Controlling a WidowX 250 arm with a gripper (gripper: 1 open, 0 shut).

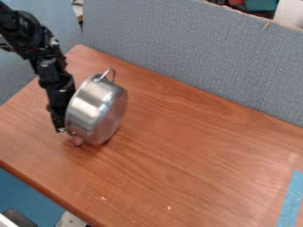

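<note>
A steel pot (101,111) with two wire handles lies tipped on its side on the left part of the wooden table. My black gripper (60,121) reaches down from the upper left to the pot's left side, close against it. Its fingers are low near the tabletop and partly hidden by the pot, so their opening is unclear.
Grey padded panels (190,49) border the back and left of the table. A blue strip (290,197) lies at the right edge. The middle and right of the tabletop are clear.
</note>
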